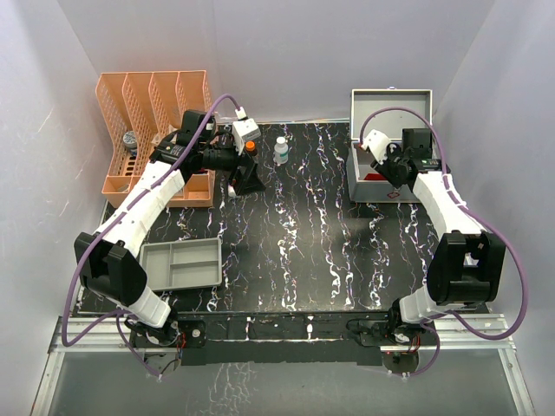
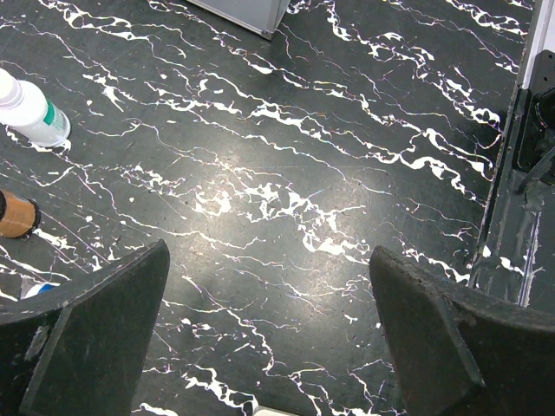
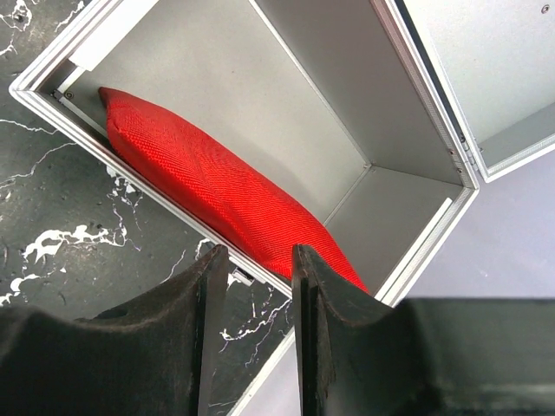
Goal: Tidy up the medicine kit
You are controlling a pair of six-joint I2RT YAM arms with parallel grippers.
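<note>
The silver medicine kit stands at the back right with its lid raised. Inside it, a red fabric pouch lies along the front wall; the rest of the floor visible in the right wrist view is bare. Over the kit's front edge is my right gripper, its fingers part open with nothing held between them. My left gripper is wide open and empty above the table, near the orange rack. A white bottle with a green label stands at the back, beside an orange-capped brown bottle.
An orange compartment rack stands at the back left with a few items in it, partly hidden by the left arm. A grey divided tray lies at the front left. The table's middle is clear.
</note>
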